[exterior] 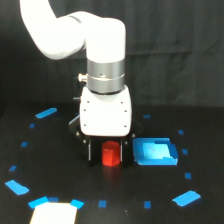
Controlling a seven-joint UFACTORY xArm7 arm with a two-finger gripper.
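Observation:
A small red block [111, 154] stands on the black table near the middle of the camera view. My white arm reaches down from the top left, and its gripper [110, 151] is over the block. The dark fingers are spread apart, one to each side of the block, so the gripper looks open. Against the black table they are hard to make out, and whether either one touches the block I cannot tell. The hand hides the area just behind the block's upper edge.
To the right of the block lies a blue tape square [143, 157] with a pale light-blue patch [157, 151] inside it. Several blue tape pieces are scattered over the table. A beige object [53, 213] sits at the lower left edge. The front middle is mostly bare.

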